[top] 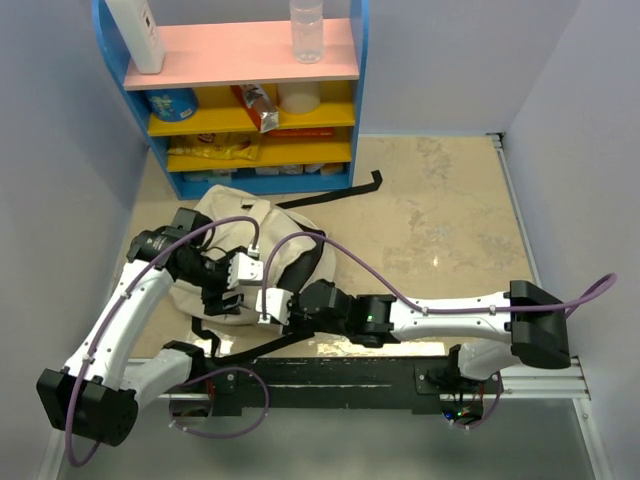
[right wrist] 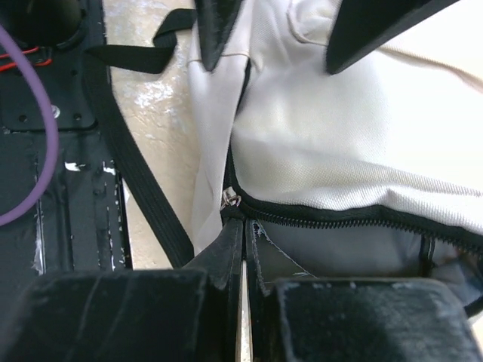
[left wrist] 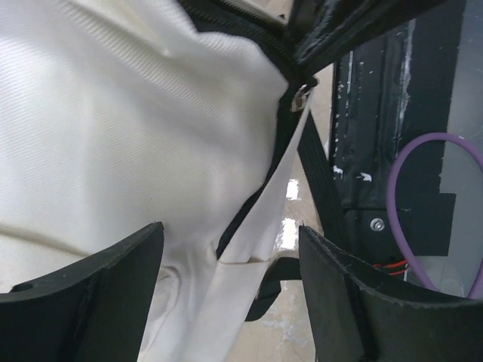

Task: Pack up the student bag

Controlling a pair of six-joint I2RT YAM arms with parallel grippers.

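A cream bag (top: 225,200) with black trim lies on the floor below the shelf. Along its mouth runs a black zipper (right wrist: 339,215), with a dark lining (right wrist: 339,249) showing through the gap. My right gripper is shut right at the zipper's metal slider (right wrist: 230,197); whether a pull tab is pinched between its fingertips is hidden. My left gripper stands open over the bag's cream corner (left wrist: 241,260), fabric lying between its fingers in view but not clamped. From above, both grippers are close together at the bag's front side.
Behind the bag stands a shelf (top: 245,55) with a clear bottle (top: 307,30), a white bottle (top: 137,35) and packages. Black straps (top: 335,190) trail from the bag. Bare floor (top: 430,220) lies to the right.
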